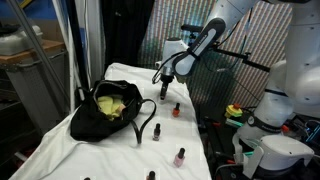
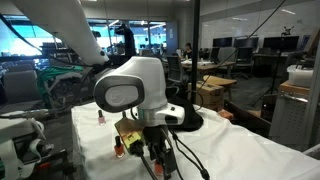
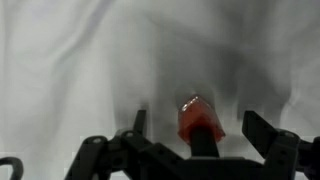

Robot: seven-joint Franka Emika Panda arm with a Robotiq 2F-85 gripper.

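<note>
A small bottle with a reddish body (image 3: 197, 108) and a black top stands between the two fingers of my gripper in the wrist view. The fingers are open, with a gap on either side of it. In exterior view 1 the gripper (image 1: 164, 91) hangs low over the far end of the white-covered table. The arm hides much of that spot in exterior view 2, where a bit of red (image 2: 158, 169) shows by the fingers.
A black bag (image 1: 90, 126) holding yellow things lies left of the arm. Other small bottles stand nearer exterior view 1, among them an orange-red one (image 1: 176, 110), a dark one (image 1: 157, 131) and a pink one (image 1: 179, 158). Bare white cloth (image 1: 100, 158) lies in front of the bag.
</note>
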